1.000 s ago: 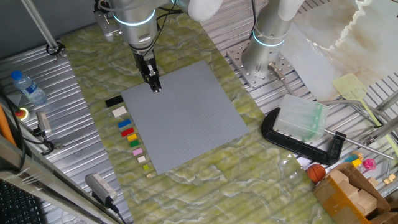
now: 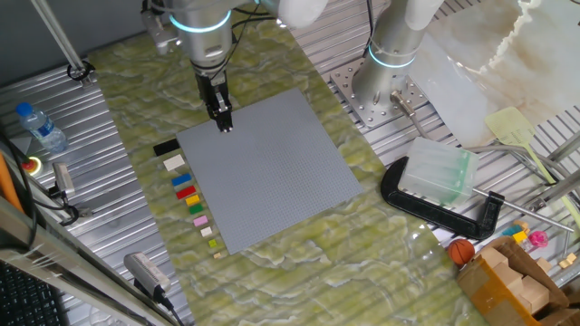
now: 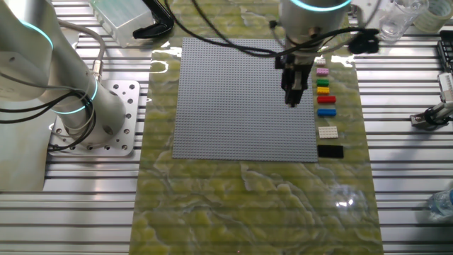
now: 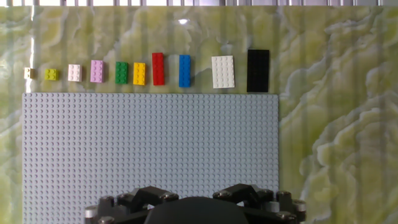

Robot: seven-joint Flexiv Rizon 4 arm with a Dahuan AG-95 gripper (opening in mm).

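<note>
My gripper [image 2: 225, 130] hangs over the grey studded baseplate [image 2: 272, 172], near the plate's black-brick end. In the wrist view its black linkages stand to either side of a dark housing, which hides the fingertips; whether the fingers are open or shut does not show clearly. No brick is visible at the gripper. The baseplate looks bare. Along its edge lies a spaced row: black brick [image 4: 258, 71], white brick [image 4: 222, 72], blue brick [image 4: 185, 71], red brick [image 4: 158, 69], yellow brick [image 4: 139, 74], green brick [image 4: 121, 73], pink brick [image 4: 97, 71] and several smaller ones.
Beside the green marbled mat, a black clamp [image 2: 439, 213] and a clear plastic box [image 2: 439, 170] stand near the base of my arm [image 2: 376, 81]. A cardboard box [image 2: 507, 290] and a small ball [image 2: 460, 252] sit at the lower right. Bare mat surrounds the plate on its other three sides.
The gripper has shifted very slightly toward the left and up in exterior view 1. The bricks and the baseplate stay where they were.
</note>
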